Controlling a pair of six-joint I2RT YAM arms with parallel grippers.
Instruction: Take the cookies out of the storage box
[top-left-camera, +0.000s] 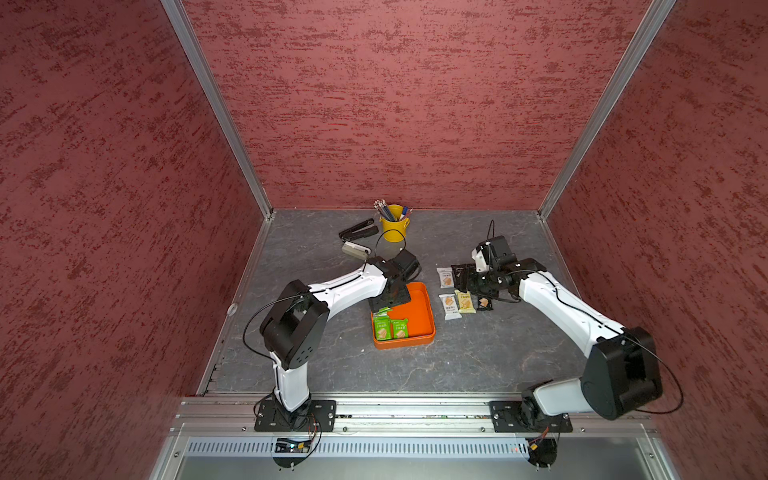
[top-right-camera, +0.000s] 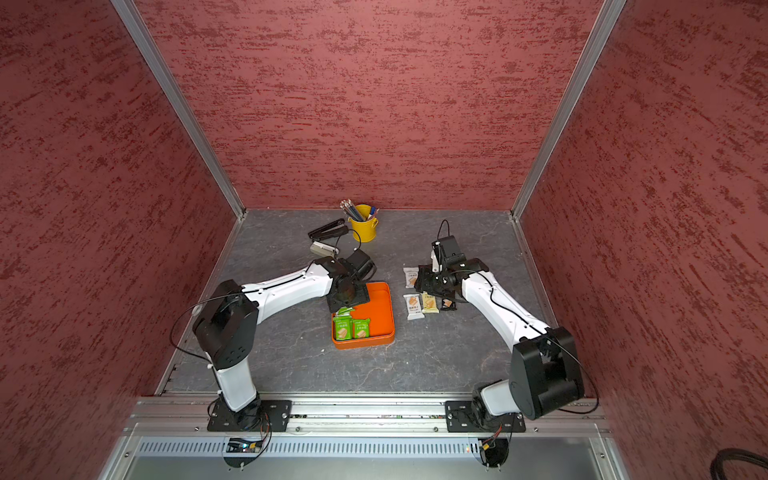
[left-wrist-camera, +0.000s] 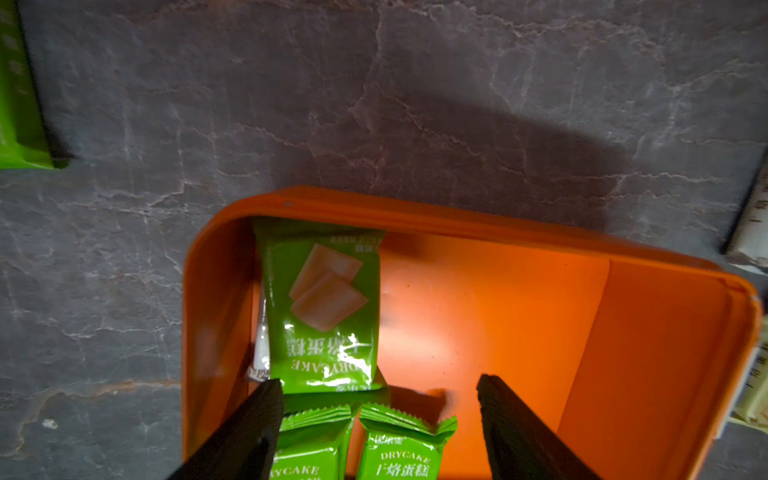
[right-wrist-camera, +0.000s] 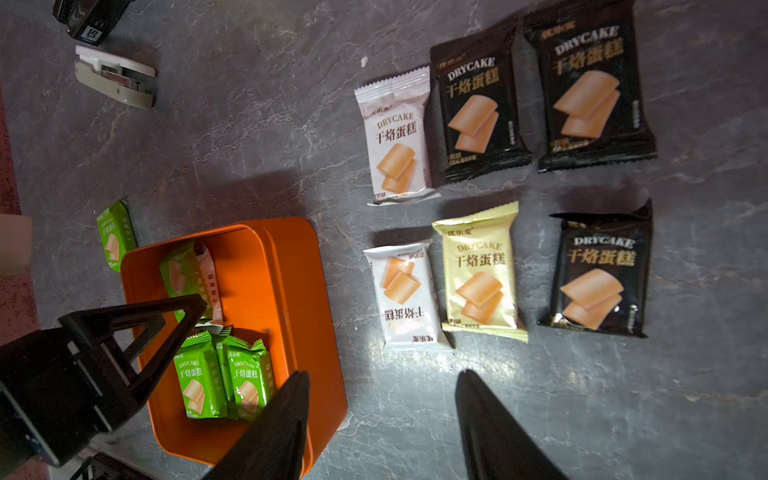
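The orange storage box (left-wrist-camera: 496, 216) holds several green cookie packets. One green packet (left-wrist-camera: 324, 304) lies in its far left corner, over a pale packet (left-wrist-camera: 261, 352) that is mostly covered. Two more green packets (right-wrist-camera: 200, 376) stand nearer the front. Over the box, my left gripper is open, nothing between its fingers. On the table right of the box lie two white packets (right-wrist-camera: 396, 148), a yellow one (right-wrist-camera: 482, 276) and three black ones (right-wrist-camera: 600, 272). Above these my right gripper stands open and empty, its fingers apart.
A green packet (right-wrist-camera: 117, 234) lies on the table just outside the box. Behind are a white stapler-like item (right-wrist-camera: 116, 76), a black tool (top-left-camera: 358, 230) and a yellow pencil bucket (top-left-camera: 394, 228). The table in front of the laid-out packets is bare.
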